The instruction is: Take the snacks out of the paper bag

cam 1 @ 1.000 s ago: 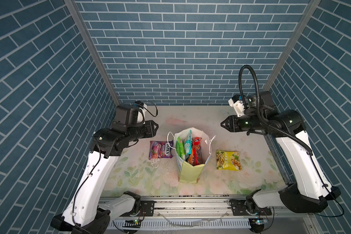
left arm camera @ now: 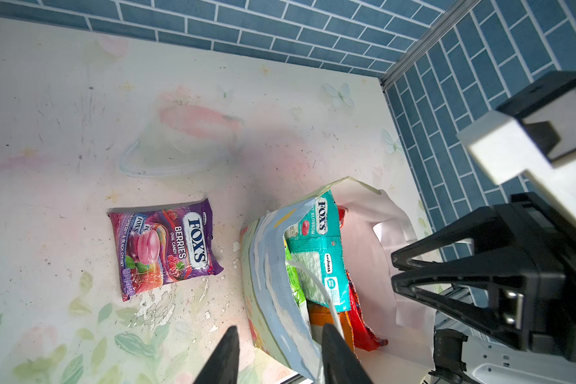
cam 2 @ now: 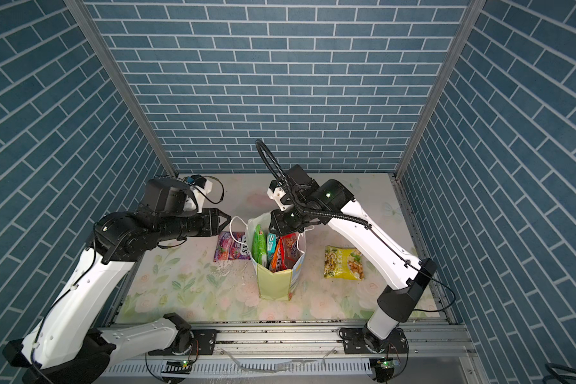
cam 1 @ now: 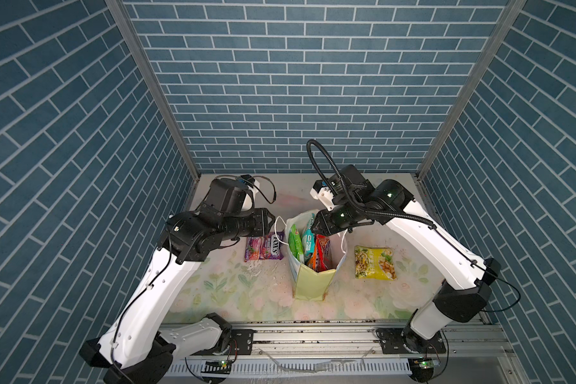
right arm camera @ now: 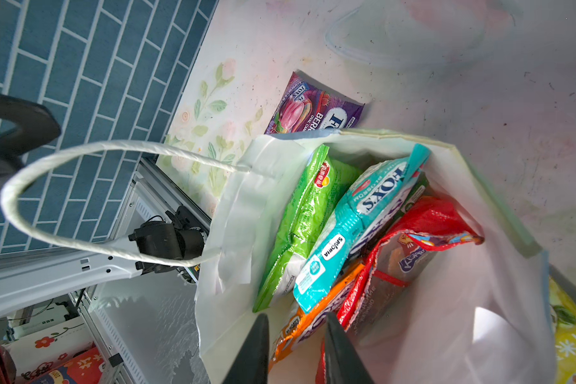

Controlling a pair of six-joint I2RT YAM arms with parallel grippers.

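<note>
The paper bag (cam 1: 310,286) stands upright mid-table with its mouth open upward. Inside it the right wrist view shows a green snack pack (right arm camera: 310,220), a teal Fox's pack (right arm camera: 358,211), an orange pack (right arm camera: 331,300) and a red-brown pack (right arm camera: 396,262). Over the bag's mouth is my right gripper, its fingers parted, with nothing held between them. My left gripper hangs open at the bag's left side; the white handle passes by its right finger. Out on the table lie a purple Fox's pack (left arm camera: 166,248), left, and a yellow pack (cam 1: 375,263), right.
White rope handles (right arm camera: 118,147) stick out from the bag's sides, near both grippers. Both arms are close together around the bag. The back of the table (cam 1: 288,188) and its front strip are clear.
My right gripper has swung left from the table's right side to over the bag. The left gripper has shifted slightly right toward the bag. Bag and packs on the table stay put.
</note>
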